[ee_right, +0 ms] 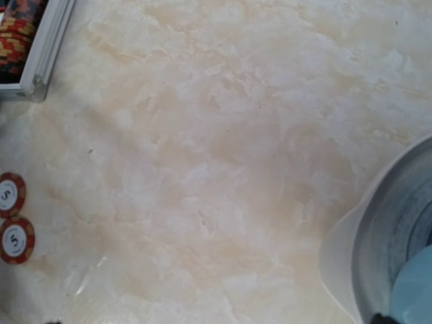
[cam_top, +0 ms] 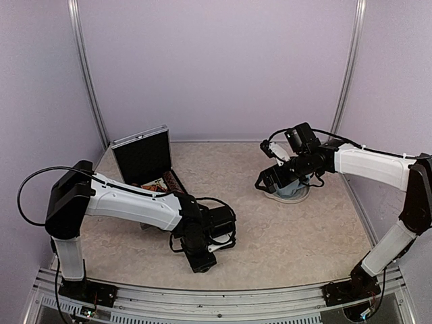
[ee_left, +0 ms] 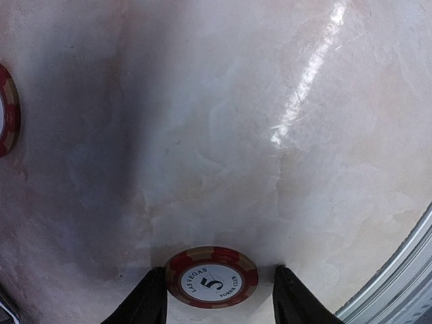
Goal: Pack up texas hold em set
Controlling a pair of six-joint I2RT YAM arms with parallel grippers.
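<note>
A red-and-tan poker chip [ee_left: 211,277] marked 5 lies flat on the table in the left wrist view. My left gripper straddles it with fingers apart; the chip is close to one finger [ee_left: 150,297], and clear space shows on the other side. Part of a second chip [ee_left: 7,111] shows at that view's left edge. In the right wrist view two chips, an upper one [ee_right: 11,194] and a lower one [ee_right: 16,239], lie side by side. The raised-lid case [cam_top: 143,156] holds chips and stands behind my left arm, partly hidden. My right gripper [cam_top: 267,181] is open and empty.
Under my right gripper sits a round pale container [ee_right: 344,260] with something light blue inside. The case's metal edge [ee_right: 50,47] borders the right wrist view's upper left. Bare table lies between case and container. A metal rail [ee_left: 398,270] runs along the front.
</note>
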